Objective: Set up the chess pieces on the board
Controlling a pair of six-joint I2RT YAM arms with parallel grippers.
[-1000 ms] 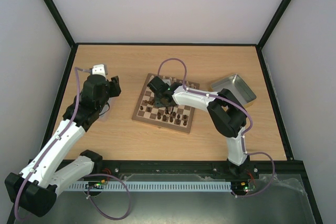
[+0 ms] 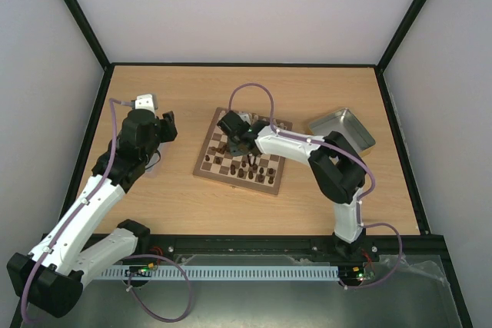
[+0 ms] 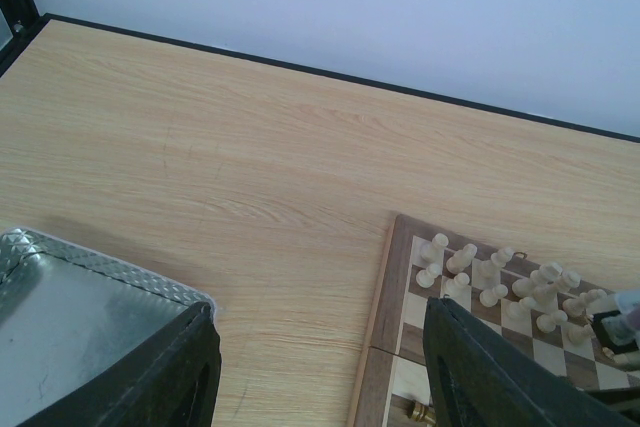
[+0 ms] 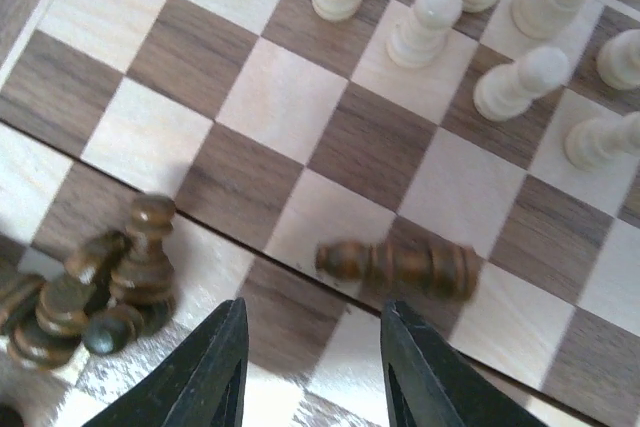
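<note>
The chessboard (image 2: 201, 165) lies mid-table, white pieces at its far side, dark ones nearer. In the right wrist view a dark piece (image 4: 405, 267) lies on its side, a pile of dark pieces (image 4: 70, 297) lies to its left, and white pieces (image 4: 416, 29) stand beyond. My right gripper is open over the board just below the lying piece, nothing between its fingers. My left gripper (image 2: 167, 130) hangs left of the board; in its wrist view the fingers (image 3: 175, 367) stand apart, empty.
A metal tray (image 2: 345, 127) sits right of the board, beside the right arm. The table's back strip is clear.
The right arm has shifted very slightly to the right over the board. The left arm looks unchanged in the top view.
</note>
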